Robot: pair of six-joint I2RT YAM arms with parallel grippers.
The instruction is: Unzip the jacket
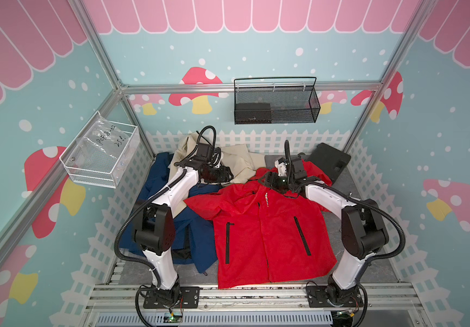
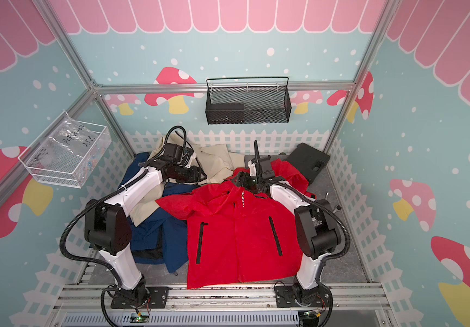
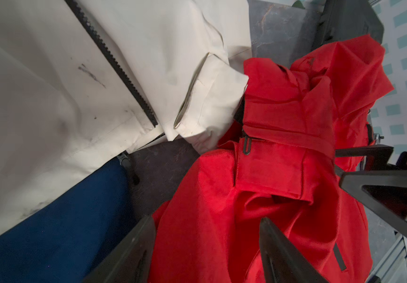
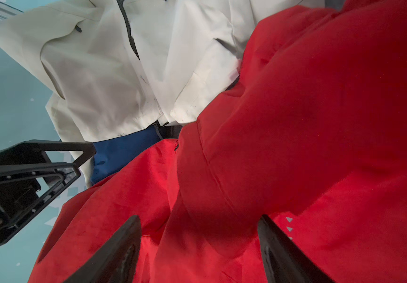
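Observation:
The red jacket (image 1: 289, 234) lies spread front up, its hem toward the arms and its collar end at the back. Its front zip (image 1: 264, 245) runs as a thin dark line down the middle; in the top views I cannot make out the slider. Bunched red cloth (image 3: 283, 141) with a small dark zip pull (image 3: 247, 144) shows in the left wrist view. My left gripper stands open above the jacket's left shoulder side. Over the collar area my right gripper is open too, with loose red cloth below its fingertips and nothing gripped.
A cream jacket (image 1: 240, 163) and a blue jacket (image 1: 194, 239) lie heaped at the left and touch the red one. A black flat case (image 1: 330, 160) rests at the back right. Bare grey table (image 1: 349, 239) shows on the right.

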